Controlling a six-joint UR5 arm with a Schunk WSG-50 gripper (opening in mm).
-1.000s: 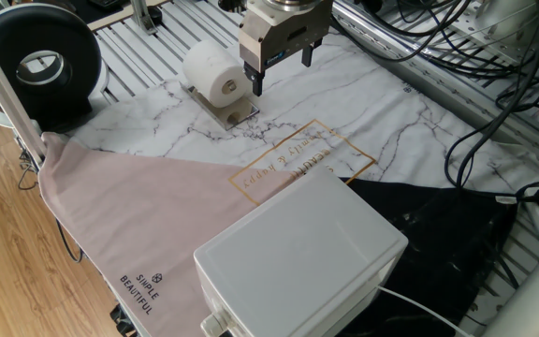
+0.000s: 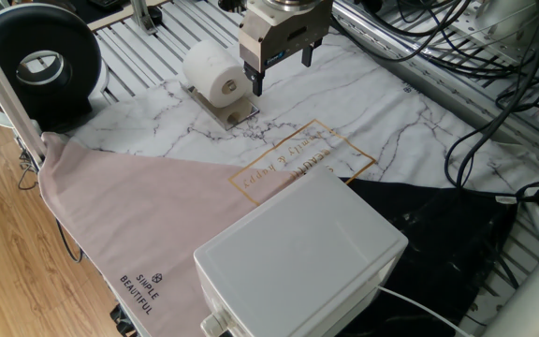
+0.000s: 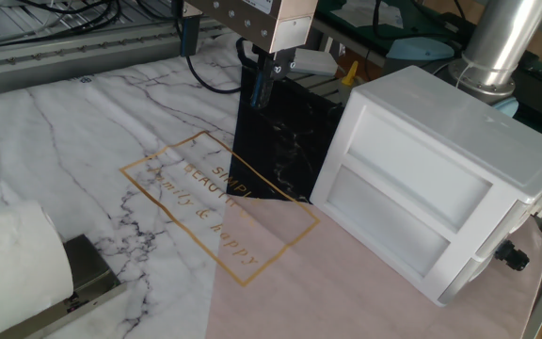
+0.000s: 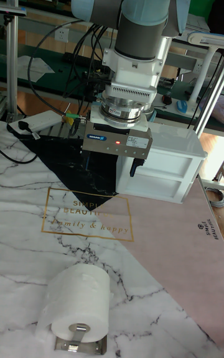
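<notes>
My gripper (image 2: 284, 71) hangs in the air above the marble-patterned cloth, its two fingers well apart with nothing between them. In exterior view 1 it appears near the toilet paper roll (image 2: 215, 71), which sits on a metal holder (image 2: 239, 114). The same open gripper (image 4: 110, 163) shows in exterior view 3 in front of the white drawer box (image 4: 162, 178). There the roll (image 4: 78, 301) stands in the foreground, clear of the fingers. From exterior view 2, the box's two drawer fronts (image 3: 389, 221) look closed.
Cloth (image 2: 148, 201) in white marble, pink and black covers the table; its middle is bare. A black round object (image 2: 73, 47) stands at one corner. Loose cables (image 2: 480, 140) run along one edge, and a white power strip (image 4: 43, 120) lies near the black part.
</notes>
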